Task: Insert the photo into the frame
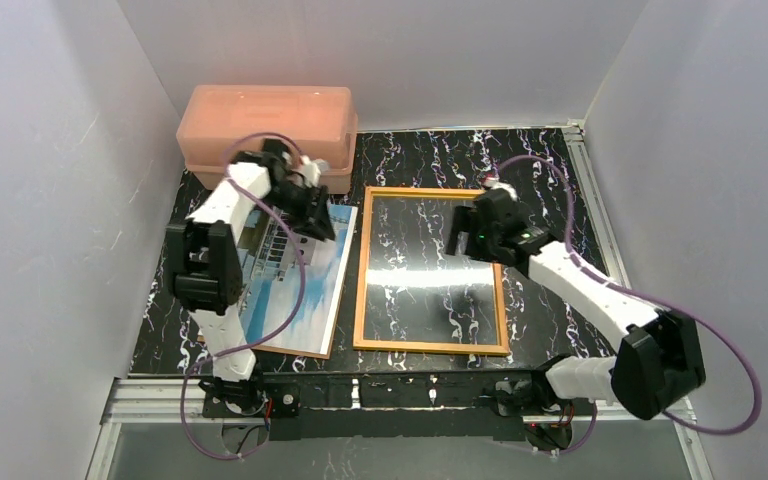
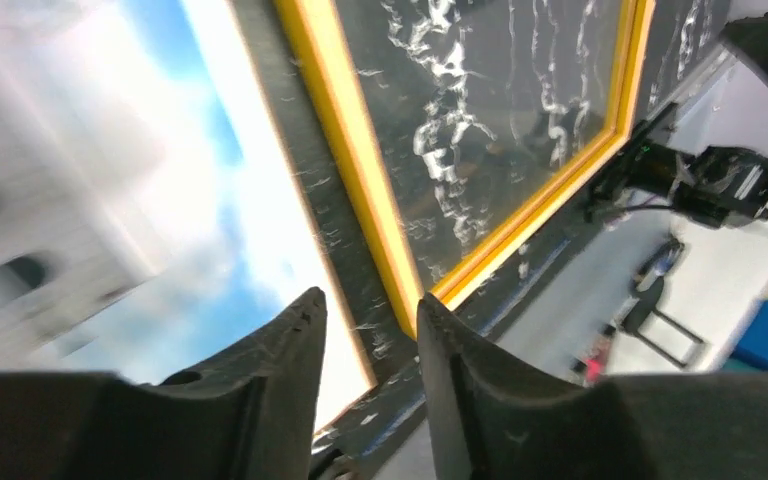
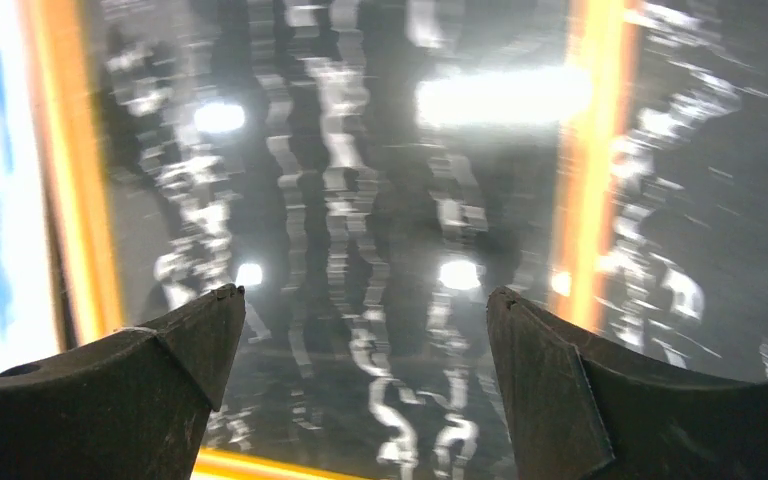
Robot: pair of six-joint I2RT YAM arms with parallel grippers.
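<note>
The yellow-edged frame (image 1: 362, 270) lies flat in the middle of the table, with dark marble showing inside it. To its left is the photo (image 1: 290, 318), a blue and white picture on a thin board, partly covered by the left arm in the top view. My left gripper (image 1: 322, 222) hangs over the upper part of the photo, its fingers (image 2: 295, 345) parted a little and nothing between them. Above the frame's right half, my right gripper (image 1: 463, 232) stands wide open and empty. Motion blurs both wrist views.
A closed orange box (image 1: 265, 125) stands at the back left, behind the photo. Bare marble (image 1: 550, 310) lies to the right of the frame. Grey walls enclose the back and sides.
</note>
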